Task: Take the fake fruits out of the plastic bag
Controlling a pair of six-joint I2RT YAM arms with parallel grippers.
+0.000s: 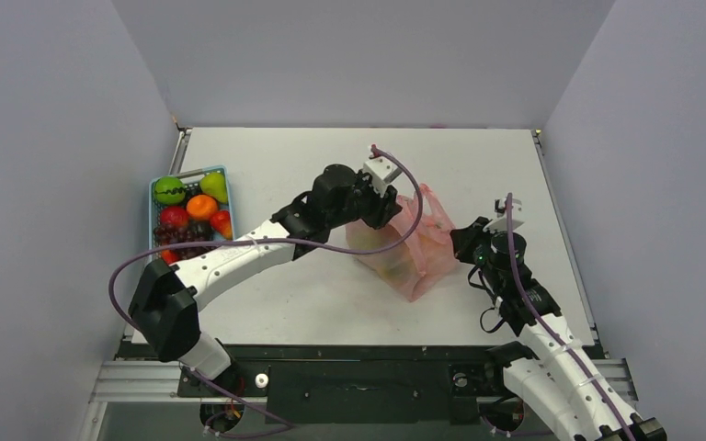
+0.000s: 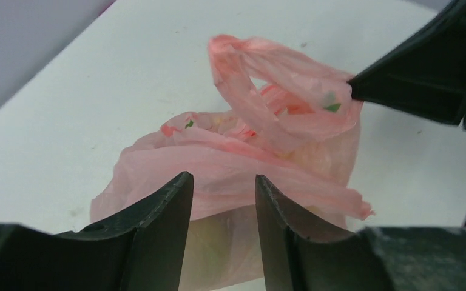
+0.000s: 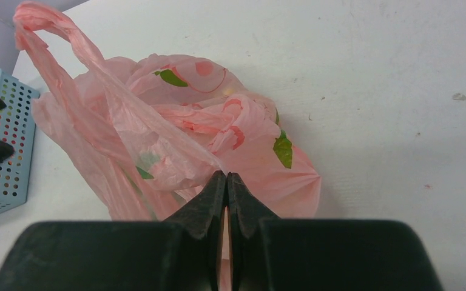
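A pink translucent plastic bag lies mid-table, crumpled, with a pale yellowish shape showing through it. My left gripper hangs over the bag's upper left, its fingers apart with nothing held, as the left wrist view shows. My right gripper is shut on a thin gathered part of the bag at its right, which rises into a loop of handle. The bag's contents are mostly hidden.
A blue basket of fake fruits, with watermelon, pear, orange and grapes, stands at the left. The table is clear at the back and front left. Grey walls enclose the sides and back.
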